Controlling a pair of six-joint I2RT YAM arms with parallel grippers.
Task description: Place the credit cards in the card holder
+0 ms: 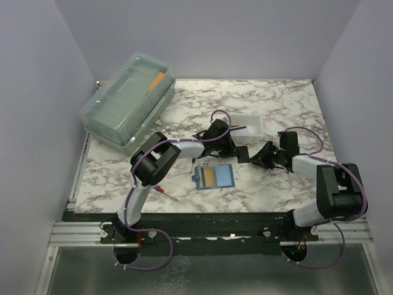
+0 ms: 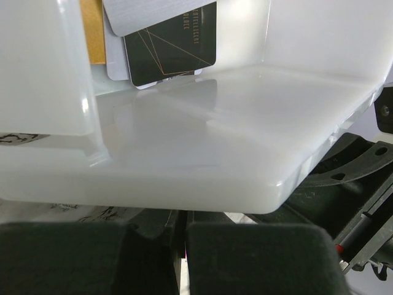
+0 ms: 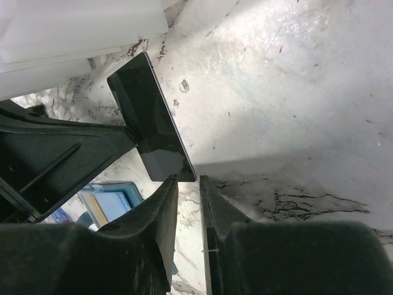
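Observation:
A black card [image 1: 243, 154] shows between the two grippers in the top view. In the right wrist view the same card [image 3: 156, 120] is slanted, and the left gripper's fingertips [image 3: 126, 138] overlap its left edge; whether they pinch it is unclear. My left gripper is shut. My right gripper is open a little, its tips close to the card's lower end, nothing seen held between them. The blue card holder [image 1: 215, 177] lies on the table, a tan part and a pale blue part showing. More cards, a black one [image 2: 178, 46] among them, lie in the white box [image 2: 184, 178].
The white box [image 1: 256, 128] stands just behind the grippers. A large lidded green bin [image 1: 126, 101] is at the back left. A red pen-like item [image 1: 164, 192] lies at front left. Bare marble [image 1: 270, 190] is at the front right.

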